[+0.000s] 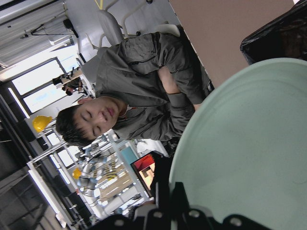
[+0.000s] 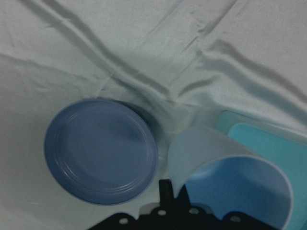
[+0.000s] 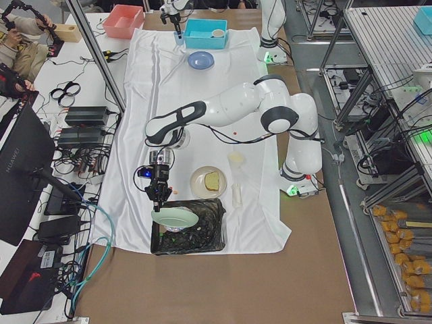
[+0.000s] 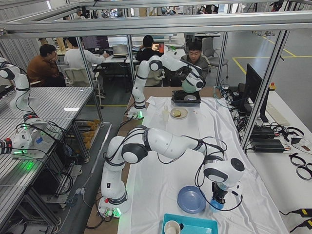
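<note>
My left gripper (image 3: 159, 201) is shut on the rim of a pale green plate (image 1: 244, 143), held tilted over a black-lined bin (image 3: 189, 244). A silver item beneath it is mostly hidden. My right gripper is shut on the rim of a blue cup (image 2: 237, 187), beside a blue plate (image 2: 100, 148) and the turquoise bin (image 4: 190, 219).
A beige plate (image 3: 199, 183) with a slice of bread (image 3: 212, 181) sits behind the black bin. A white cup (image 4: 171, 227) is in the turquoise bin. A person (image 1: 139, 91) sits beyond the table's end. The middle of the cloth is mostly clear.
</note>
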